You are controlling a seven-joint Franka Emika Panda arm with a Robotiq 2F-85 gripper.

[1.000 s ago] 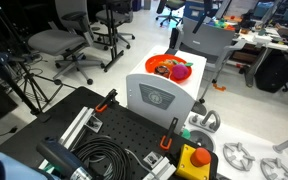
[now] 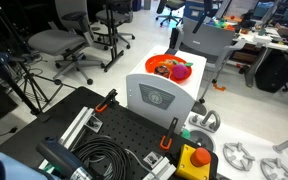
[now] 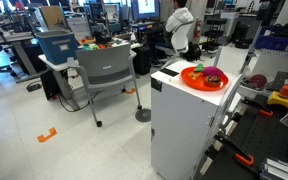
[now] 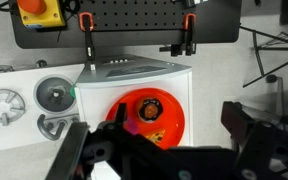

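Note:
On the white surface sits a round red-orange plate (image 2: 189,78) holding several small items. Among them the wrist view shows a dark brown round piece (image 4: 152,107), an orange triangular piece (image 4: 157,137) and a purple item (image 4: 132,128) partly covered by my left finger. The purple item (image 3: 213,73) also shows on the plate in exterior view 2. High above the plate, my gripper stands open, its dark fingers wide apart with nothing between them. In exterior view 1, my gripper (image 2: 198,22) appears at the top edge.
A grey panel (image 2: 158,97) stands upright in front of the plate. Beside the plate are a small sink (image 4: 54,94) with a faucet (image 4: 52,128) and stove burners (image 4: 1,105). A yellow box with a red button (image 2: 196,160) sits on the black perforated table (image 4: 134,12). Floor (image 4: 222,80) with chairs on it lies past the plate.

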